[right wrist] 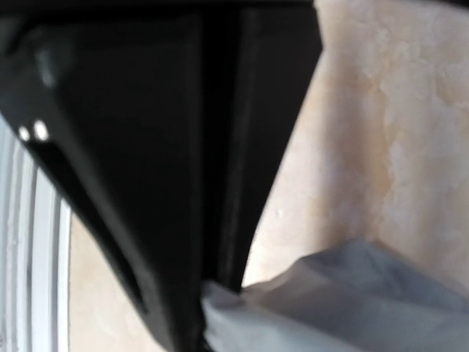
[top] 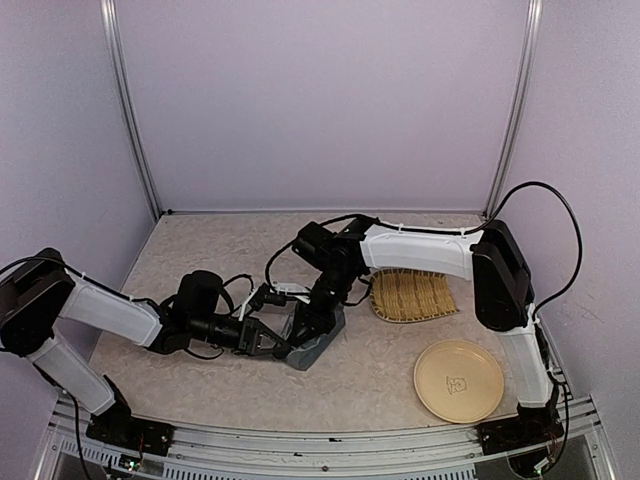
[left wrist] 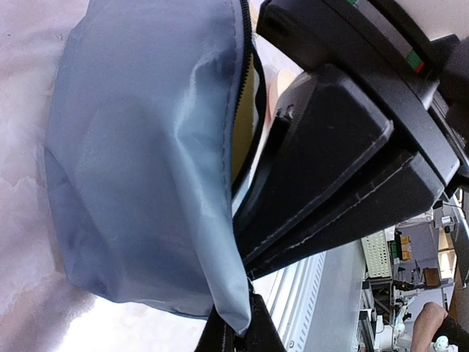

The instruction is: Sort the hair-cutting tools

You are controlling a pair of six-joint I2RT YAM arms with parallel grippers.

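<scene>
A grey-blue zippered pouch (left wrist: 139, 161) lies at the middle of the table, partly hidden by both arms in the top view. My left gripper is shut on the pouch's corner, beside the zip, which is partly open with a yellowish inside showing. My right gripper (top: 305, 335) is right over the pouch, close against my left one; in the right wrist view the pouch's fabric (right wrist: 352, 308) touches its tips, but how far the gripper is open cannot be seen.
A woven bamboo tray (top: 410, 300) lies at the right behind the right arm. A round tan plate (top: 458, 395) sits at the front right. The table's left back area is clear.
</scene>
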